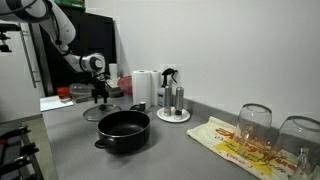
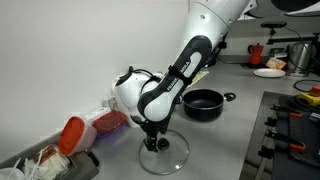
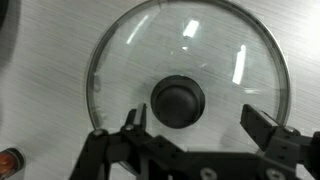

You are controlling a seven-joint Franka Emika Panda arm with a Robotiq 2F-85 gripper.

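Observation:
A round glass lid [image 3: 120,62] with a metal rim and a black knob [image 3: 178,101] lies flat on the grey table. In the wrist view my gripper is open, its fingertips apart on either side of the knob, with nothing held. Exterior view 2 shows the gripper [image 2: 157,138] low over the lid [image 2: 178,152], close to its knob; whether the fingers touch it is too small to tell. A black pot [image 1: 124,131] without a cover stands on the table, to the right of the lid in exterior view 1.
Behind the pot are a paper towel roll [image 1: 145,86] and a white plate [image 1: 174,116] with bottles. A yellow cloth [image 1: 232,145] and glass jars [image 1: 253,124] occupy the right end. A red container [image 2: 77,131] is near the lid. Table in front of the pot is bare.

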